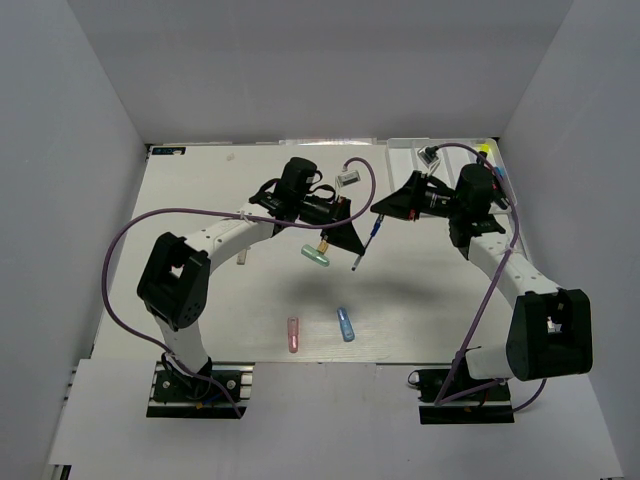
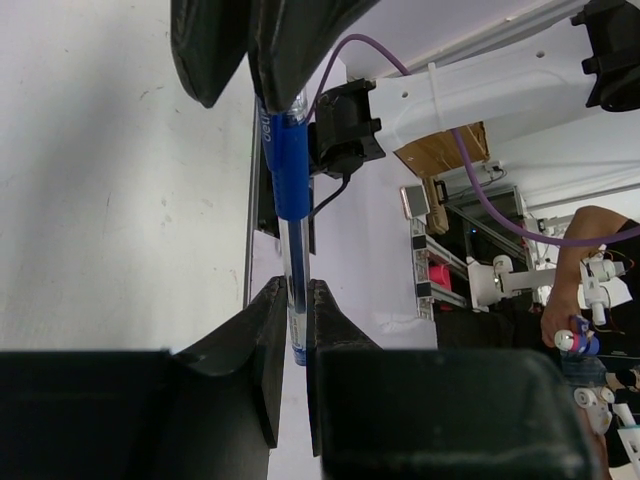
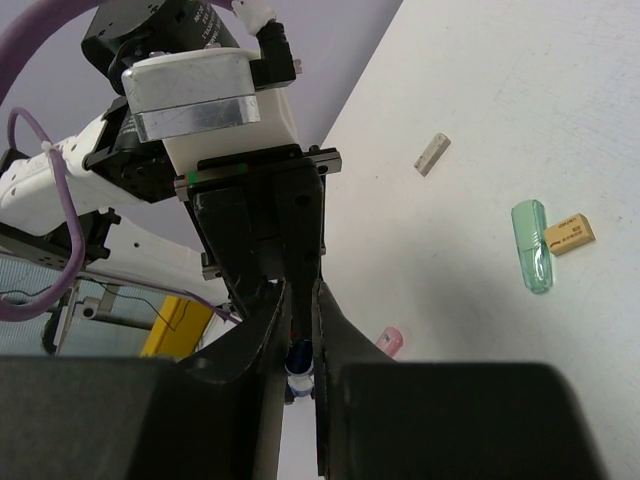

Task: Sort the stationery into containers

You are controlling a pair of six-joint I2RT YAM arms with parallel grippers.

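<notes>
A blue-and-clear pen (image 2: 291, 175) stands between my two grippers: my left gripper (image 1: 356, 250) is shut on its lower, clear end, and my right gripper (image 1: 390, 208) is shut on the other end. In the right wrist view the pen is mostly hidden behind the fingers. Below my left gripper lie a green item (image 1: 314, 256) and a tan eraser (image 3: 568, 236). Near the front edge lie a pink item (image 1: 293, 334) and a blue item (image 1: 345, 324). A pale grey bar (image 3: 432, 154) lies farther left.
A white divided tray (image 1: 400, 152) stands at the back right, partly hidden by my right arm, with some coloured items at its right. The table's left side and right front are mostly clear. Grey walls border the sides and back.
</notes>
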